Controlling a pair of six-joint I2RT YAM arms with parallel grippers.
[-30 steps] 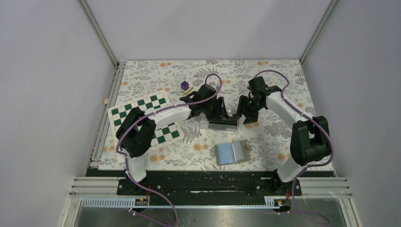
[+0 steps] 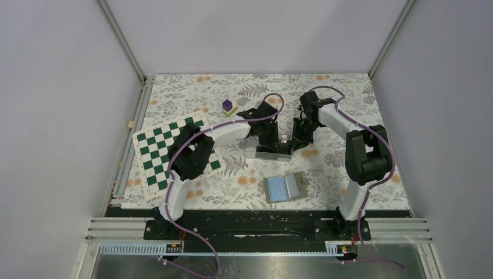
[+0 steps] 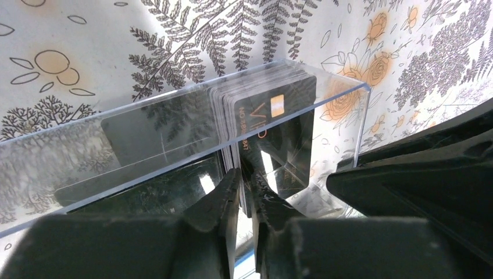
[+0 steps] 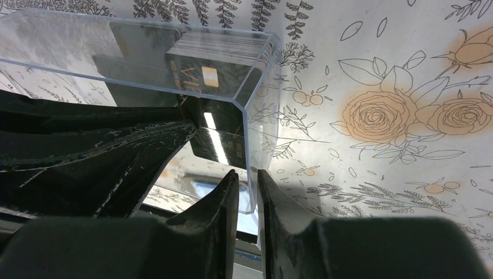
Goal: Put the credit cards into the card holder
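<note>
A stack of black VIP cards (image 3: 276, 136) stands on edge inside a clear plastic box (image 3: 363, 93). At the stack's lower front edge is my left gripper, its fingertips a narrow gap apart with card edges between and behind them. Whether it grips a card cannot be seen. My right gripper is shut on the clear box's end wall, as the right wrist view shows. The card holder, a blue and grey wallet (image 2: 278, 189), lies opened out on the table in front of the box in the top view.
A green and white checkered board (image 2: 152, 152) lies under the left arm. A purple block on a yellow and white one (image 2: 228, 107) stands behind it. Both grippers are close together at the box. The right side of the patterned cloth is clear.
Both grippers have moved in closer to the box; the left came rightward onto the cards, the right came leftward to the end wall. The wallet has not moved.
</note>
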